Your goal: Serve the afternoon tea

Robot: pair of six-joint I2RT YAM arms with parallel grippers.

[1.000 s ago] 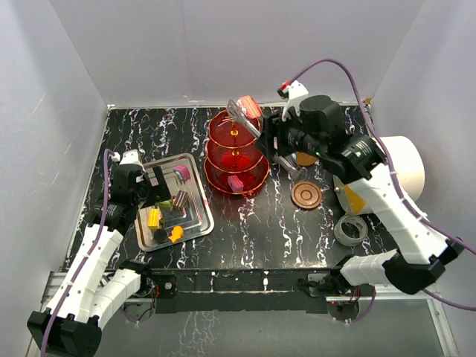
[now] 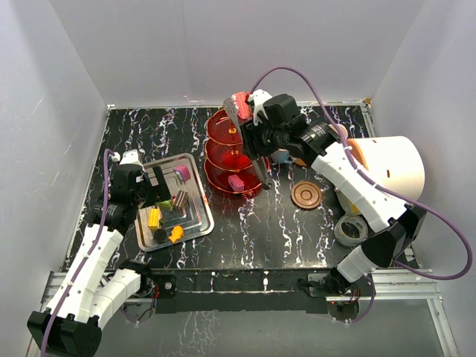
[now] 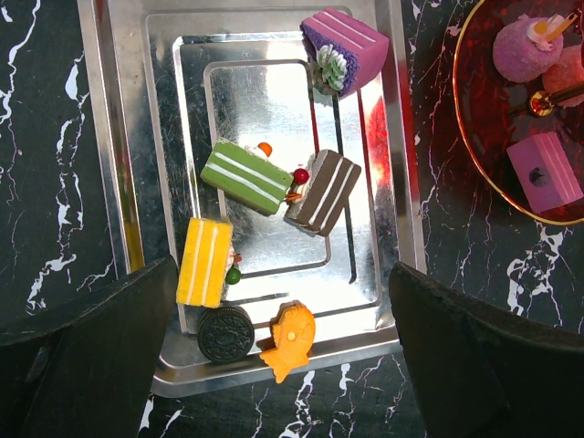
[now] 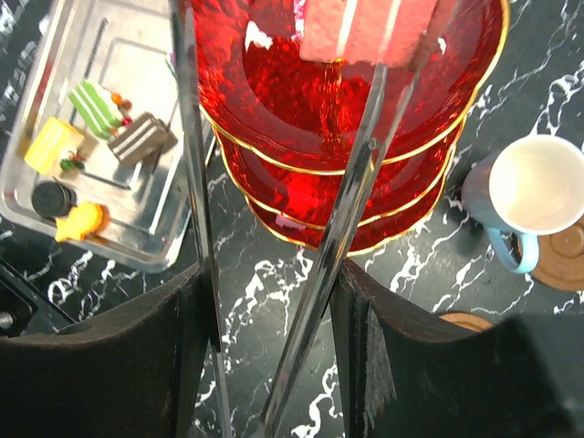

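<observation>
Over the red three-tier stand [image 2: 236, 160], my right gripper is part open on metal tongs [image 4: 339, 219]. The tong arms spread apart. A pink striped cake slice [image 4: 365, 32] lies against the right arm, over the top tier, with a gap to the left arm. I cannot tell whether the tier bears it. A magenta cake [image 2: 236, 183] sits on the lowest tier. My left gripper stands open above the metal tray [image 3: 407, 182], holding nothing. On the tray are purple [image 3: 347, 47], green [image 3: 246, 178], brown [image 3: 326, 192] and yellow [image 3: 203, 263] cakes.
A dark round cookie [image 3: 225, 334] and an orange fish-shaped piece [image 3: 290, 339] share the tray. A blue cup [image 4: 534, 192] stands right of the stand. A brown coaster [image 2: 306, 195], a tape roll [image 2: 350, 230] and a large cream container [image 2: 394, 171] lie farther right. The front middle is clear.
My right arm has moved left and lower, bringing the tongs and pink slice over the stand's top tier. The tongs now hang more steeply. My left arm has not moved.
</observation>
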